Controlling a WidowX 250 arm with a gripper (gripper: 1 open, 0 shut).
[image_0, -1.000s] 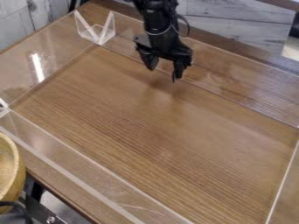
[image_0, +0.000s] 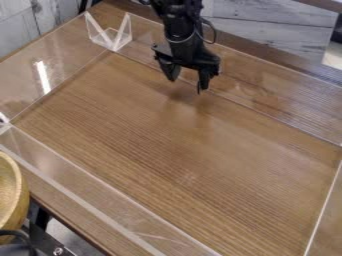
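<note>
The black robot arm stands at the back of the wooden table (image_0: 171, 180), near the top centre. Its gripper (image_0: 186, 78) hangs low over the wood, fingers apart and pointing down, with nothing visible between them.
A clear plastic holder (image_0: 110, 32) stands at the back left. A yellow bowl (image_0: 11, 190) lies at the lower left edge, partly out of view. A pale marbled wall runs along the back right. The middle and front of the table are clear.
The arm and gripper have shifted very slightly; otherwise the scene looks the same.
</note>
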